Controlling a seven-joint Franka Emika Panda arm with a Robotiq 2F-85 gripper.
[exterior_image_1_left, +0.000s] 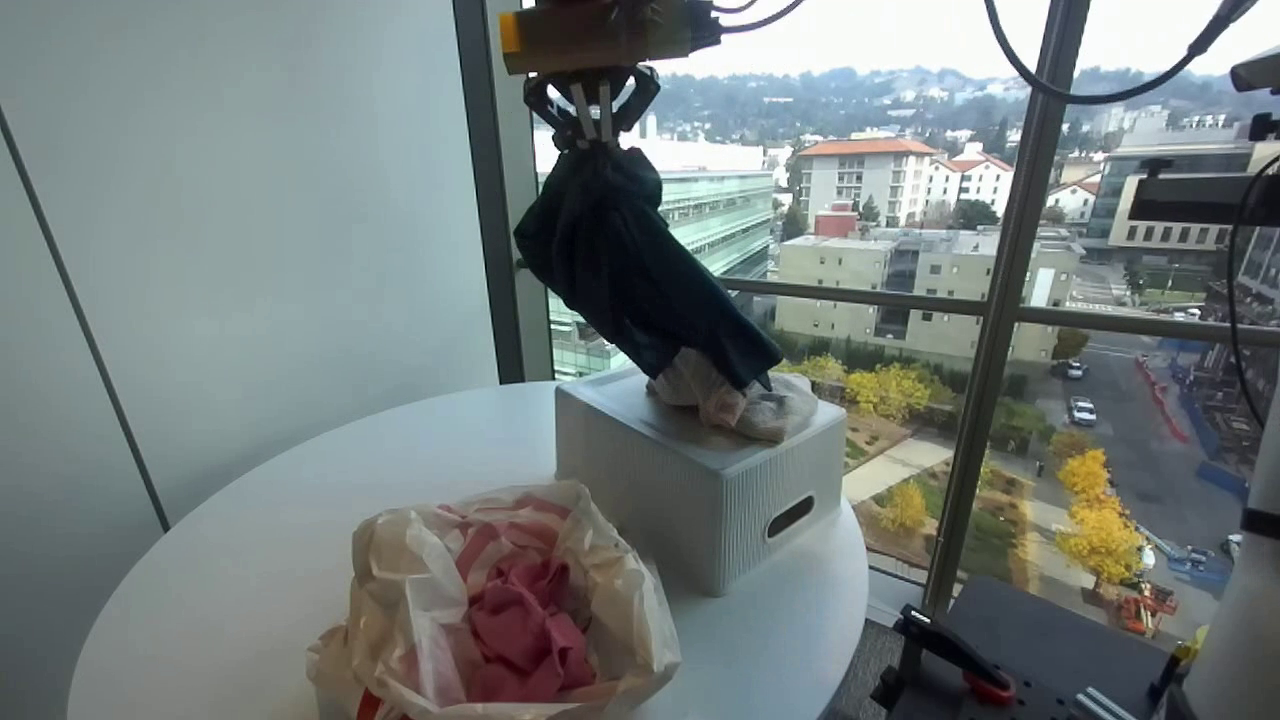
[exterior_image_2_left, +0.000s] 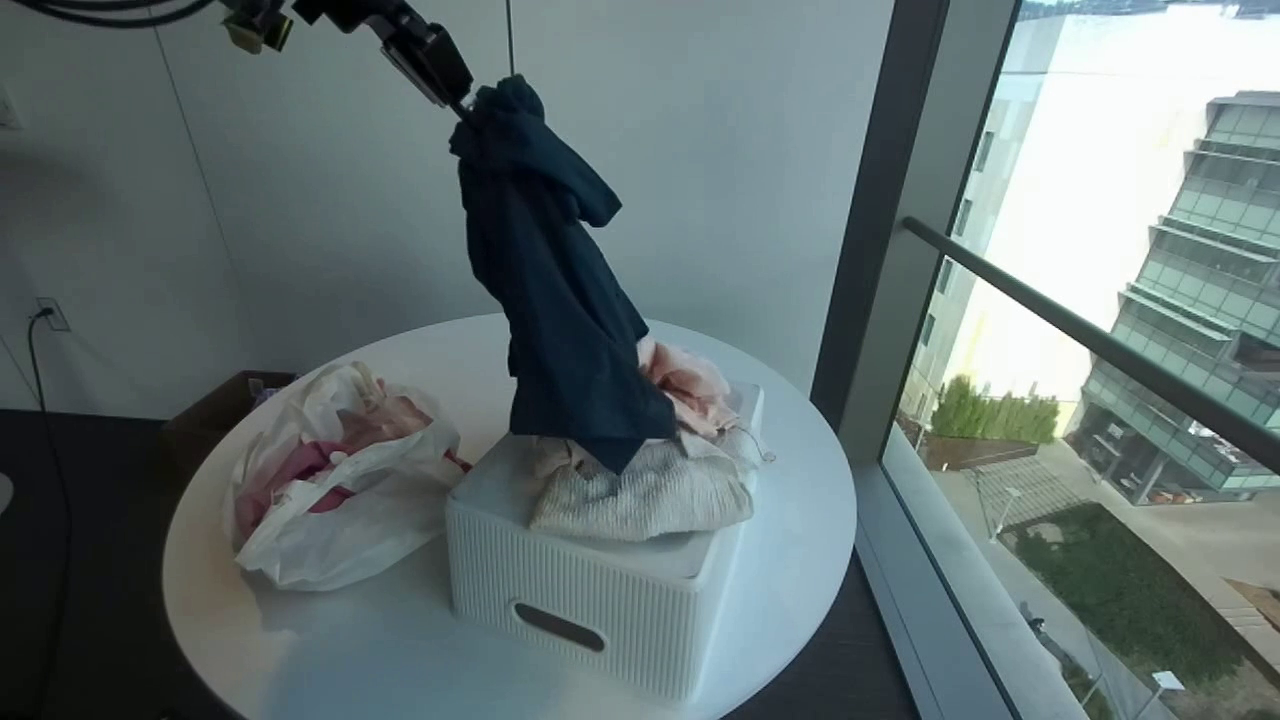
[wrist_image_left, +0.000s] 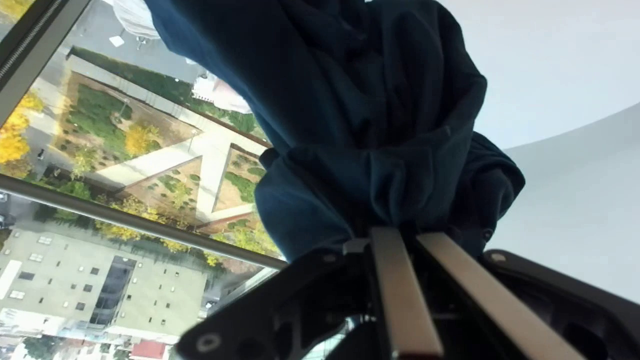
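A dark navy cloth (exterior_image_1_left: 612, 246) hangs from my gripper (exterior_image_1_left: 594, 142), which is shut on its bunched top end. In exterior view 2 the cloth (exterior_image_2_left: 552, 288) slants down, its lower end in front of or against the pale cloths (exterior_image_2_left: 654, 486) on the white box (exterior_image_2_left: 576, 600). Up close in the wrist view, folds of the navy cloth (wrist_image_left: 372, 120) run right up to the fingers (wrist_image_left: 399, 294), and the fingertips are buried in it. The pale cloths, one off-white and ribbed, one pinkish (exterior_image_2_left: 690, 386), lie on top of the upturned box.
A white plastic bag (exterior_image_1_left: 396, 588) stands open on the round table (exterior_image_1_left: 276, 480), with pink and red cloths (exterior_image_1_left: 528, 624) inside. It sits beside the box. Bare table shows at the left and back. A window with a dark frame (exterior_image_1_left: 480, 180) is close behind.
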